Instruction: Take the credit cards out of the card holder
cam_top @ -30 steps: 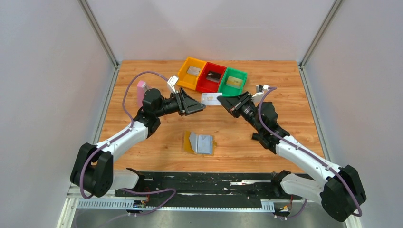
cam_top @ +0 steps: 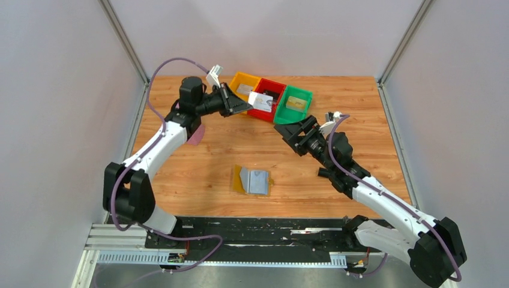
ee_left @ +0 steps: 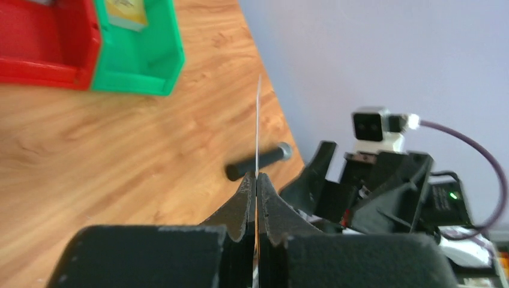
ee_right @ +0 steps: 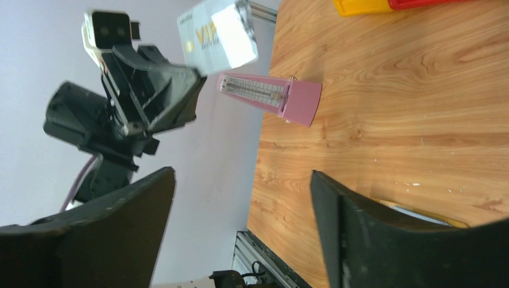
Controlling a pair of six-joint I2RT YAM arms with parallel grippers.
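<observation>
A white VIP credit card (cam_top: 261,101) juts from my left gripper (cam_top: 250,107), which is shut on it above the front of the bins. In the left wrist view that card (ee_left: 258,120) appears edge-on, a thin line rising from the fingertips. The right wrist view shows its printed face (ee_right: 217,37). My right gripper stands open there, its fingers wide apart and nothing between them; it is to the right of the card. On the table's front half lies the card holder (cam_top: 256,182), opened flat, with clear sleeves.
Yellow (cam_top: 245,80), red (cam_top: 260,114) and green (cam_top: 310,95) bins stand at the back; cards lie in yellow and green. A pink metronome (ee_right: 302,102) stands at the left. A black cylinder (ee_left: 258,162) lies on the right. Bare table surrounds the holder.
My left gripper has shut on the card, my right gripper has opened and released it. The left arm has carried the card up and back toward the bins.
</observation>
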